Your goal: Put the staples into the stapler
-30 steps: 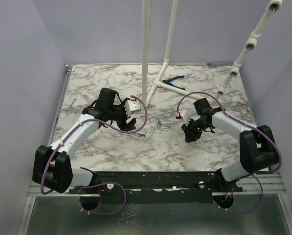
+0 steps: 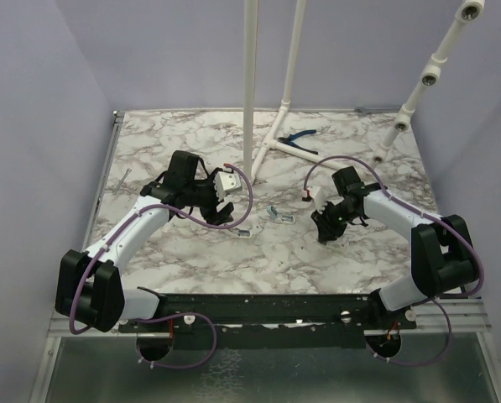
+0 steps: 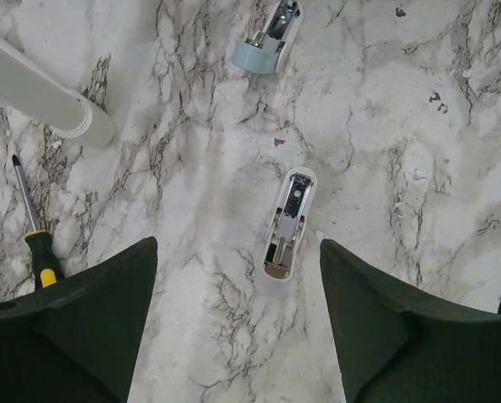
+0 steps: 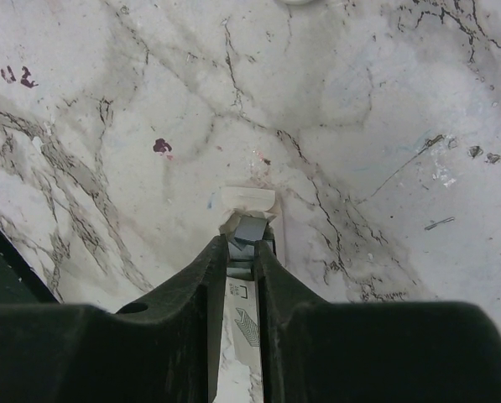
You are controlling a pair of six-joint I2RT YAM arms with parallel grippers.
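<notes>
A small white stapler lies opened on the marble table, its metal channel facing up. My left gripper hovers above it, fingers wide apart and empty. Farther up in the left wrist view is a second opened stapler with a light-blue end. In the right wrist view a torn paper box holds grey staple blocks. The fingertips of my right gripper are down at this box, a narrow gap between them in line with the staples. Whether they touch the staples is hard to tell.
A screwdriver lies left of the white stapler, near a white pipe. Blue-handled pliers rest by the pipe frame at the back. Bare marble separates the staplers from the staple box.
The left arm and both staplers have stayed in place.
</notes>
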